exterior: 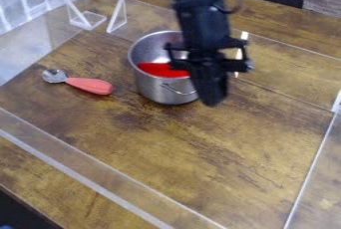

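Note:
My gripper (213, 92), dark and motion-blurred, hangs over the right side of a steel pot (156, 86), hiding part of it; whether its fingers are open or shut is unclear. A red piece (159, 69) shows inside the pot. A utensil with a red handle (90, 84) and a metal head lies on the wooden table to the left of the pot.
The wooden table (173, 173) is clear in front and to the right. Clear panels or strips line its edges, with white brackets (116, 14) at the back left and a white upright strip (242, 46) behind the pot.

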